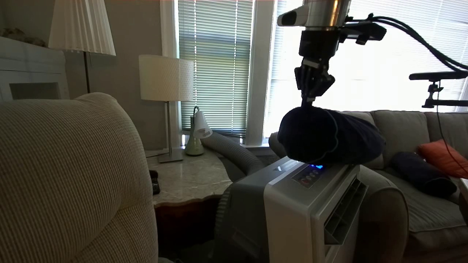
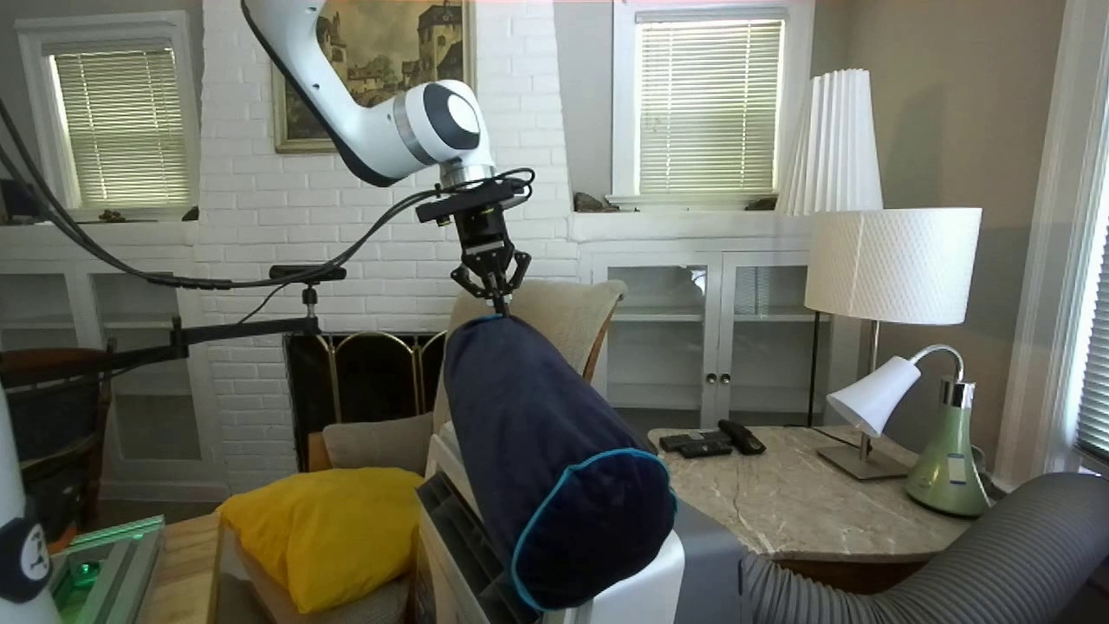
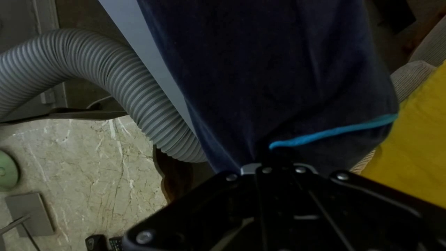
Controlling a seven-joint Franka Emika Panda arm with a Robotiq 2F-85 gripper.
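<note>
A dark navy bolster pillow [image 2: 541, 447] with bright blue piping lies across the top of the white and grey portable air conditioner [image 1: 289, 206]. My gripper [image 2: 501, 303] points down at one end of the pillow and is shut on its fabric, close to the piped edge. From the other side, the gripper [image 1: 308, 101] meets the top of the pillow [image 1: 324, 136] at its far end. In the wrist view the pillow [image 3: 267, 79] fills the middle, and its cloth runs in between the fingertips, whose very ends are hidden.
A grey exhaust hose [image 3: 113, 71] curves beside a marble-topped table [image 2: 790, 499] bearing lamps and remotes. A yellow pillow [image 2: 327, 525] rests on a seat on the other side. A striped armchair [image 1: 74, 175] and a grey sofa [image 1: 430, 206] flank the unit.
</note>
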